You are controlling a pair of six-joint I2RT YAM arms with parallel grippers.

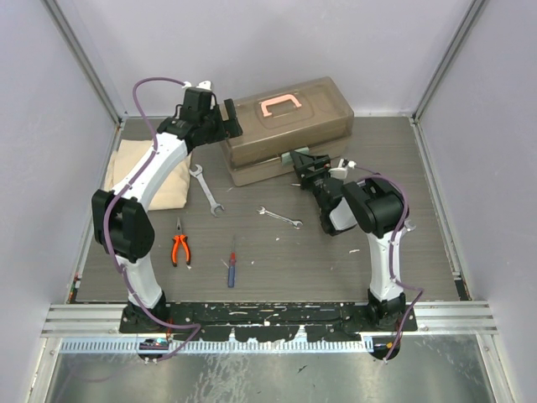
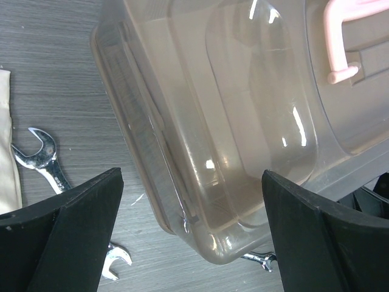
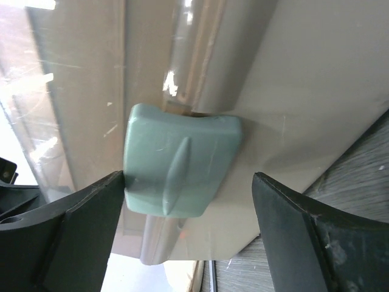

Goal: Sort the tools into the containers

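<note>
A brownish see-through toolbox [image 1: 252,134] with a pink handle [image 1: 279,104] stands at the back of the table, its lid down. On its front is a grey-green latch [image 3: 182,161]. My right gripper is part open, its fingers on either side of the latch without visibly gripping it. My left gripper is open over the box's left end, nothing between its fingers. On the table lie a large wrench [image 1: 204,190], a small wrench [image 1: 280,218], orange pliers [image 1: 180,245] and a blue-handled screwdriver [image 1: 232,270].
A folded beige cloth [image 1: 172,186] lies at the left, beside the large wrench. Walls close in the table at the left, right and back. Bare tabletop [image 1: 289,264] spreads across the front middle.
</note>
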